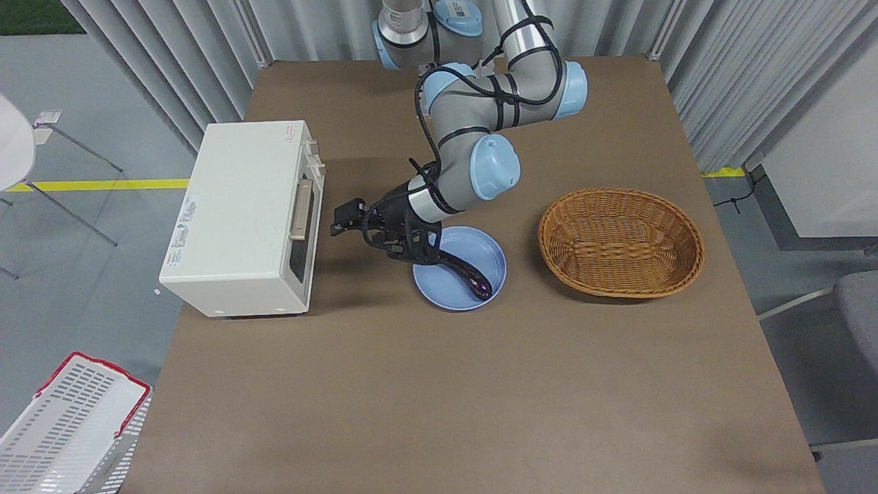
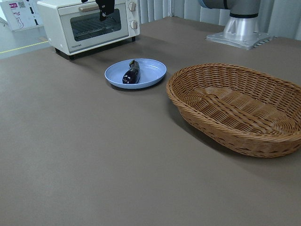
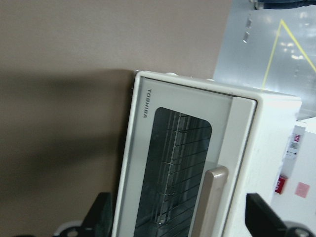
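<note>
My gripper (image 1: 349,215) is turned toward the front of the white Toshiba toaster oven (image 1: 230,214), hovering short of its closed glass door. In the wrist view the two fingertips (image 3: 98,217) are wide apart, open and empty, with the door handle (image 3: 210,197) between them farther off. A dark eggplant (image 1: 473,278) lies on a blue plate (image 1: 448,292) below and behind my gripper, partly hidden by it in the front view; the left view shows it whole on the plate (image 2: 150,75).
A wicker basket (image 1: 621,243) sits to the right of the plate. The near part of the brown table (image 1: 485,395) is clear. Beyond the oven's left side is the table edge and floor, with a white crate (image 1: 74,420) low at the front left.
</note>
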